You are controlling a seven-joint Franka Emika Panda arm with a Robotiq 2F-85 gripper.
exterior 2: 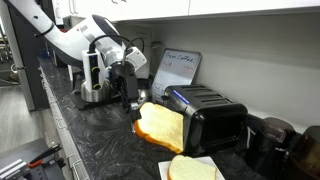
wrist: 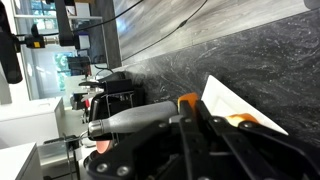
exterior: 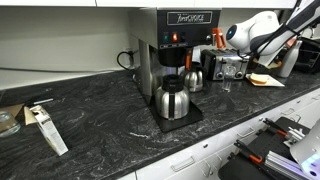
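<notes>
A slice of bread (exterior 2: 160, 127) with a golden crust is held tilted above the counter, and my gripper (exterior 2: 135, 115) is shut on its upper left edge in exterior view 2. Below and to its right, another bread slice (exterior 2: 191, 169) lies on a white sheet or plate (exterior 2: 222, 166). The black toaster (exterior 2: 205, 118) stands just behind the held slice. In the wrist view the gripper's dark body covers the lower part, hiding most of the bread; an orange-brown crust (wrist: 188, 101) shows beside the white sheet (wrist: 230, 103).
A coffee maker (exterior: 180, 20) with a steel carafe (exterior: 172, 101) stands left of the toaster (exterior: 205, 64). Near it is a clear glass (exterior: 230, 72). A carton (exterior: 48, 130) lies far left, with bare counter between. Dark canisters (exterior 2: 268, 145) stand right of the toaster.
</notes>
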